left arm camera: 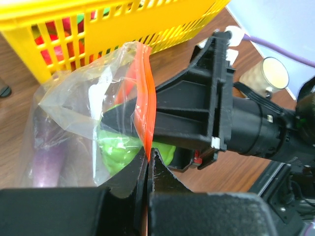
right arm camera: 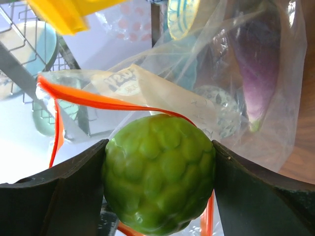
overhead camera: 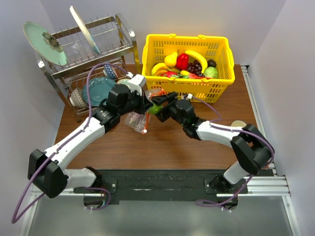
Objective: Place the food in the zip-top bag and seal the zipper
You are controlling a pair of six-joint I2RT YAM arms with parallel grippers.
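The clear zip bag (overhead camera: pixel 135 120) with orange zipper edge (left arm camera: pixel 145 98) hangs in front of my left gripper, which is shut on that edge. Inside the bag is a purple, eggplant-like item (right arm camera: pixel 253 78). My right gripper holds a green, bumpy round fruit at the bag's orange-rimmed mouth; in the left wrist view it is partly behind plastic and my black fingers.
A yellow basket (overhead camera: pixel 221 54) of assorted food stands behind the grippers. A steel dish rack (overhead camera: pixel 69 73) with plates is at back left. A cup (overhead camera: pixel 238 124) sits on the right. The wooden table (overhead camera: pixel 128 157) is clear in front.
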